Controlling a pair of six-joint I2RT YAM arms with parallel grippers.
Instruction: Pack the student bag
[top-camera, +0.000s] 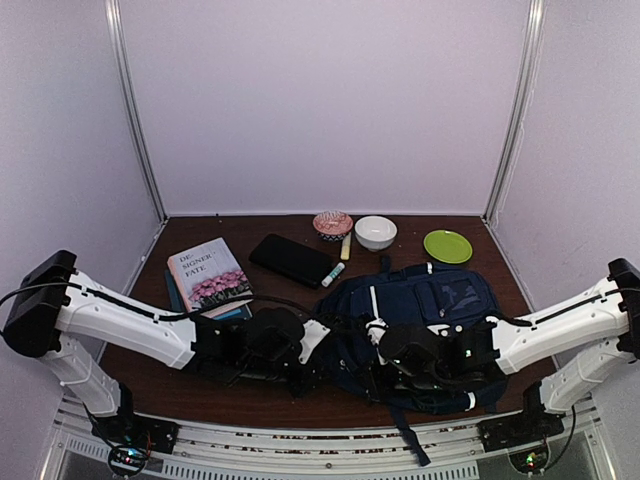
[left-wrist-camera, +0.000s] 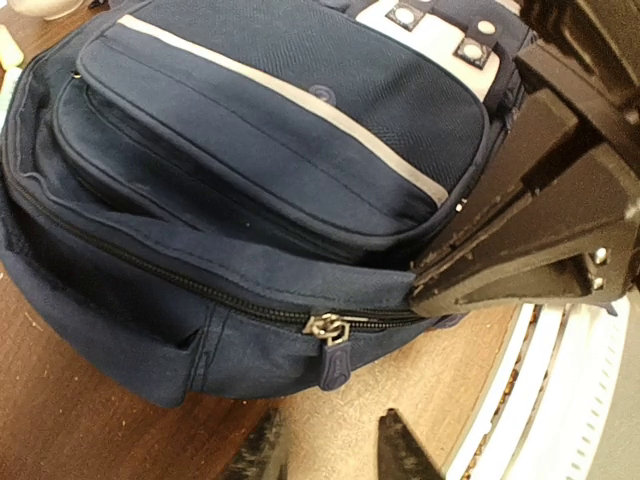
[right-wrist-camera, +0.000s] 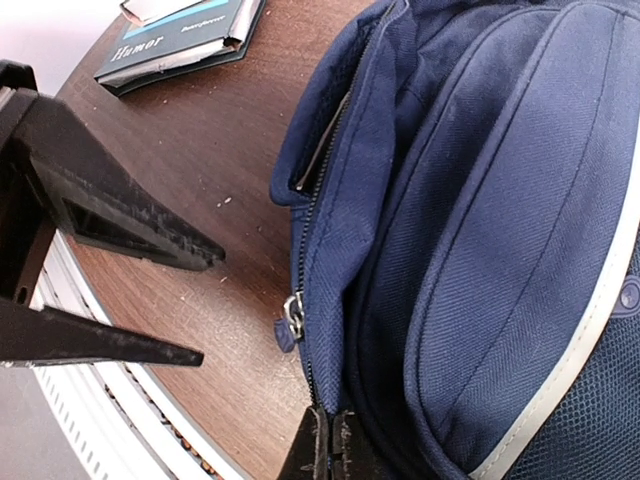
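The navy backpack (top-camera: 345, 365) lies on the table under my right arm. Its side zipper, with a metal slider and dark pull tab, faces the table's front left; the same pull tab (right-wrist-camera: 285, 335) shows in the right wrist view. My left gripper stands partly open, apart from the tab, with bare table between its fingers. In the right wrist view, my left gripper points toward the zipper. My right gripper is shut at the zipper's near end, the bag's edge fabric running into its fingertips.
A book with pink flowers (top-camera: 210, 275) lies on others at the left. Behind are a black case (top-camera: 290, 259), a small tube (top-camera: 332, 274), a red patterned bowl (top-camera: 332, 225), a white bowl (top-camera: 375, 233) and a green plate (top-camera: 447, 246). Both grippers are close together.
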